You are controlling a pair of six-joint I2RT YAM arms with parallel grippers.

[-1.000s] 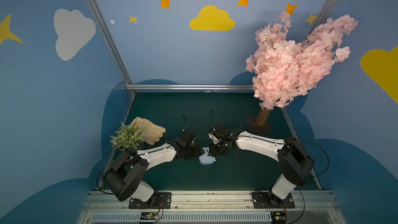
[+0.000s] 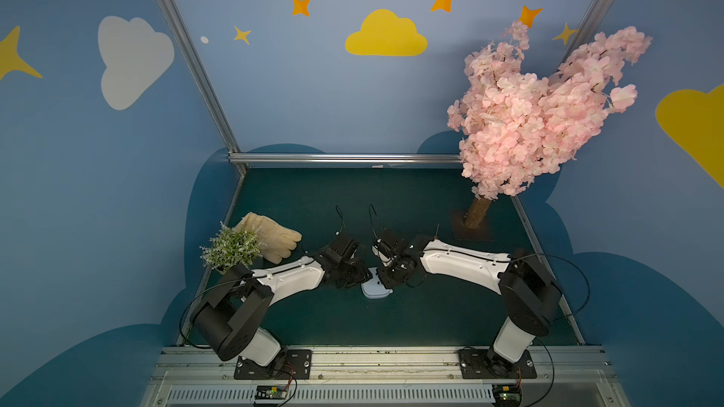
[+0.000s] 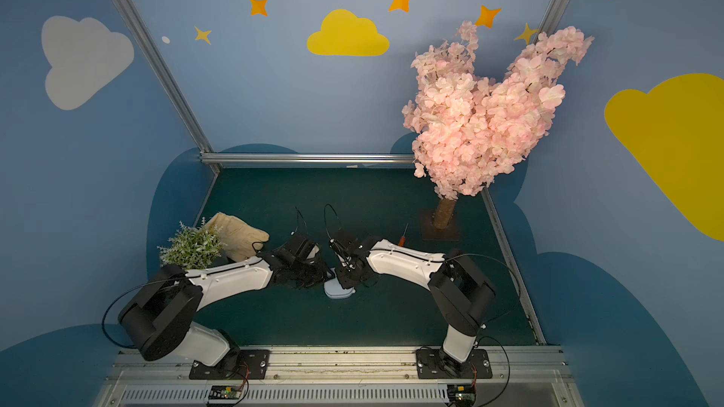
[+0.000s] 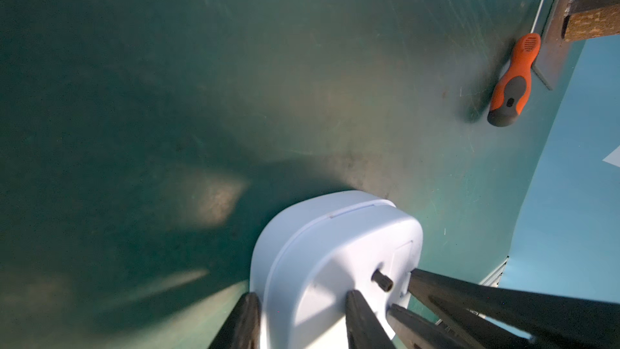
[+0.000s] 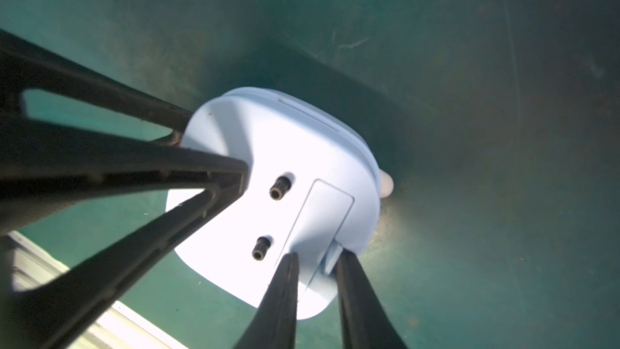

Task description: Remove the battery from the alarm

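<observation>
The alarm (image 5: pixel 219 122) is a pale blue-white rounded case lying on the green table, with two dark posts on its upper face. My left gripper is shut on its edge, one finger over the face and the other at the side. The rectangular battery cover (image 5: pixel 323 213) is seated in the face, with a small tab (image 5: pixel 333 257) by its lower right. No battery shows. Over that end of the cover is my right gripper, partly open, its fingertips either side of the tab area; contact is hard to tell.
An orange-and-black screwdriver (image 4: pixel 513 84) lies by the tree base at the right. Pink blossom tree (image 2: pixel 528 113) stands back right. A beige glove (image 2: pixel 270 235) and potted plant (image 2: pixel 232 247) are at the left. The table in front of the alarm is clear.
My right gripper moved slightly left over the alarm. The left gripper has barely shifted and the alarm stays in place.
</observation>
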